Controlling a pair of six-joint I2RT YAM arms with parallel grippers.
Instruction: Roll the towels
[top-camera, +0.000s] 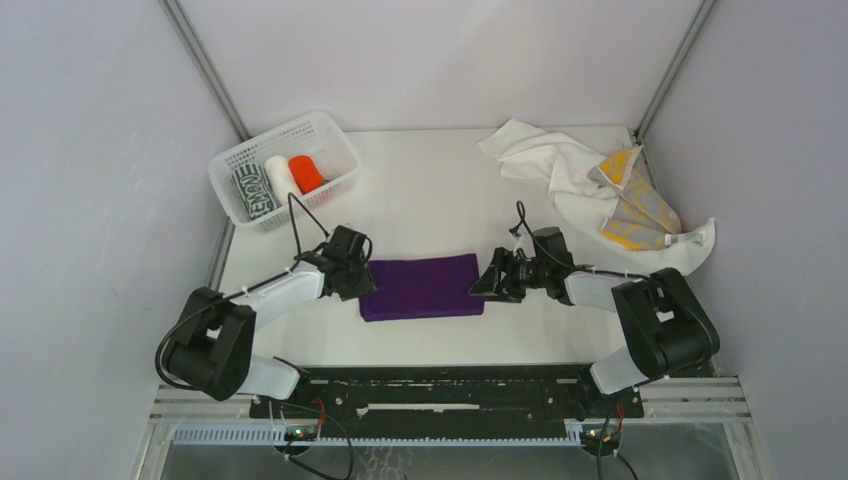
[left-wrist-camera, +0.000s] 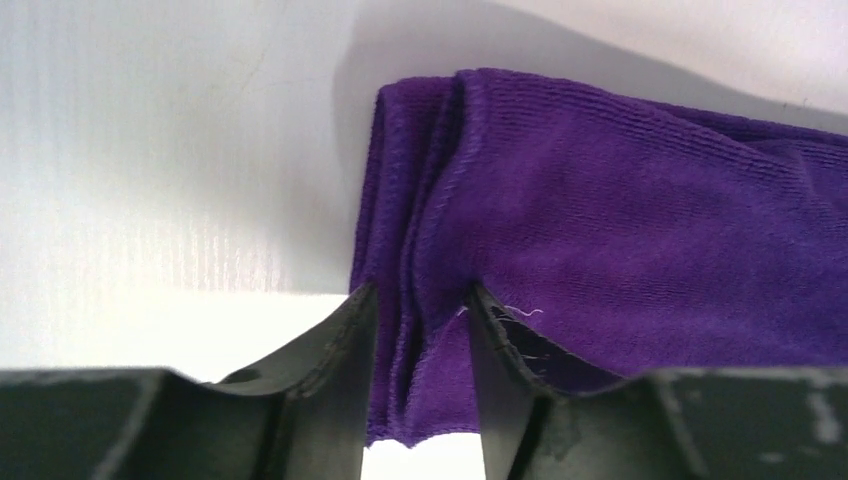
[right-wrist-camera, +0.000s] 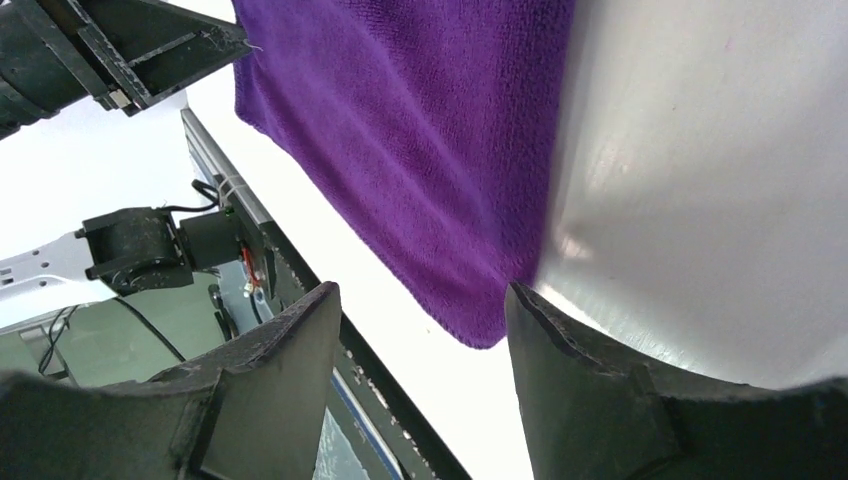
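A purple towel (top-camera: 420, 288) lies folded into a flat rectangle at the front middle of the table. At its left end, my left gripper is part open over the layered fold edge, with one fingertip on each side of that edge; whether the cloth is pinched I cannot tell. My right gripper has its fingers apart at the towel's right end, near a corner. In the right wrist view the purple towel (right-wrist-camera: 440, 150) reaches between the fingertips, and no firm grip on it shows.
A white basket (top-camera: 345, 165) at the back left holds a striped towel (top-camera: 255, 190), a white roll (top-camera: 283, 178) and an orange roll (top-camera: 306, 174). White towels (top-camera: 545, 155) and a grey-yellow towel (top-camera: 640, 210) lie heaped at the right. The table's back middle is clear.
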